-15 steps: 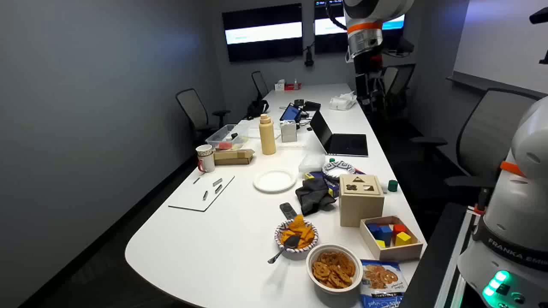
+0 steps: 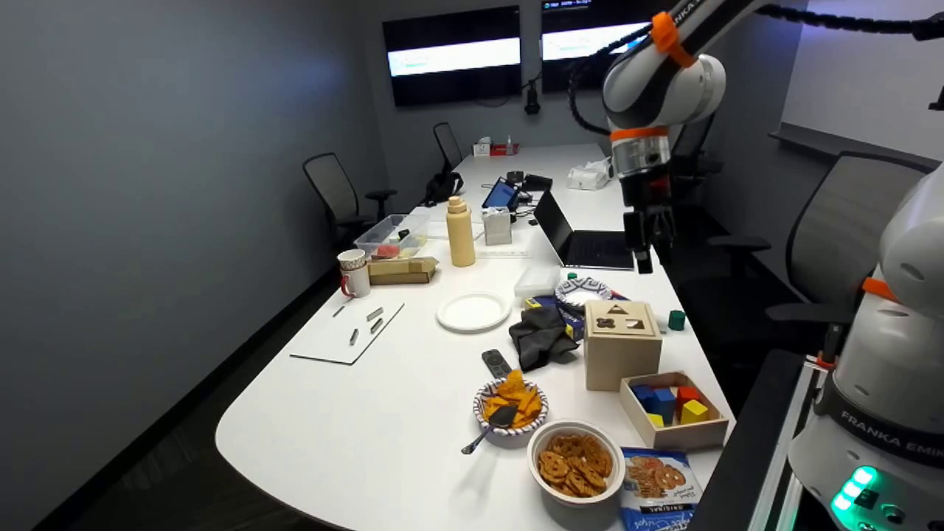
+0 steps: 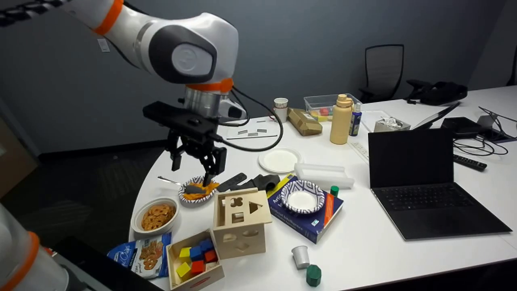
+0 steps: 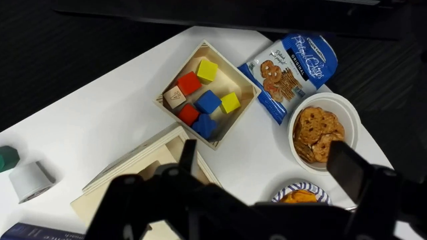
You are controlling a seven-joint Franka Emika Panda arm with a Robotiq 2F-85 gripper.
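Note:
My gripper (image 3: 194,172) hangs open in the air above the table, with nothing between its fingers; one finger (image 4: 347,170) shows dark at the right of the wrist view. Below it in the wrist view lie a wooden tray (image 4: 245,114) of coloured blocks and a wooden shape-sorter box (image 4: 120,172), partly hidden by the gripper. A white bowl of pretzel crisps (image 4: 354,120) stands at the right. The patterned bowl of orange chips (image 4: 316,188) is partly covered by the gripper; a dark spoon (image 2: 502,417) rests in it.
A blue pretzel bag (image 2: 659,491) lies by the tray near the table edge. A book carries a patterned bowl; a silver cup (image 3: 300,257) and green block (image 3: 313,275) lie nearby. An open laptop (image 3: 436,208) stands farther along. The table's near left is clear.
The arm has come down and nearer in exterior view 1, the gripper dropping from beside the screens to above the table's right edge. The table objects look unmoved.

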